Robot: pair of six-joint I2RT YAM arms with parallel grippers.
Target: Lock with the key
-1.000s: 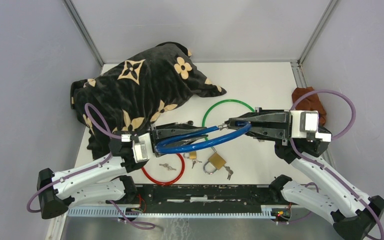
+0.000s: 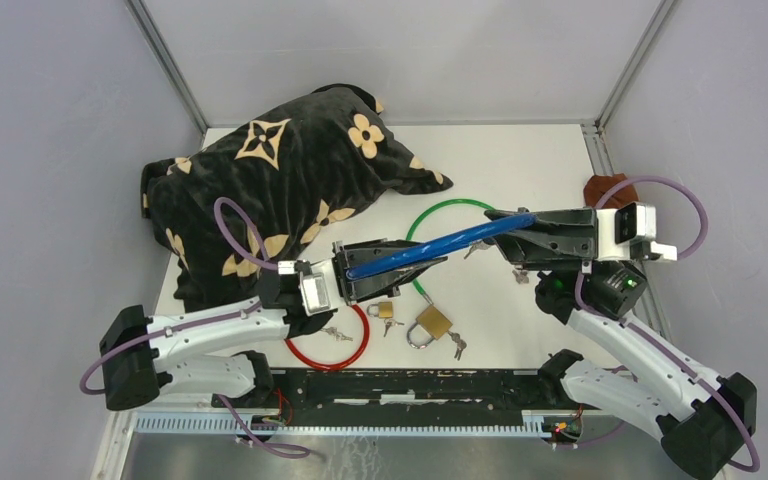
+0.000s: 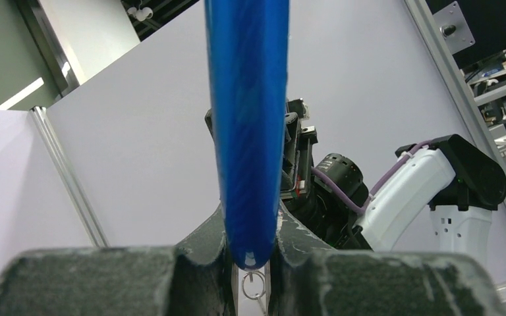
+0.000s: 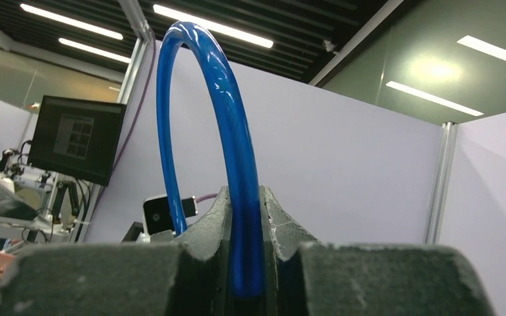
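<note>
A glossy blue cable lock (image 2: 440,246) spans my two grippers, raised above the table. In the left wrist view my left gripper is shut on one part of the blue cable, and a small metal ring (image 3: 253,284) shows low between its fingers. My right gripper is shut on another stretch, from which the cable (image 4: 227,99) arches up and over. From above, the loop hides part of both fingertips. Small keys (image 2: 477,247) show below the cable near my right gripper; whether they hang or lie cannot be told. The lock's joint is hidden.
On the white table lie a green cable lock (image 2: 452,203), a red one (image 2: 332,366), a large brass padlock (image 2: 434,321), a small padlock (image 2: 385,310) and loose keys (image 2: 458,345). A dark patterned blanket (image 2: 290,170) fills the back left; a brown cloth (image 2: 610,190) lies right.
My left gripper has moved right and slightly toward the back, closer to the right one, which has shifted and turned a little. The blue loop, an open oval before, now appears edge-on as a single band.
</note>
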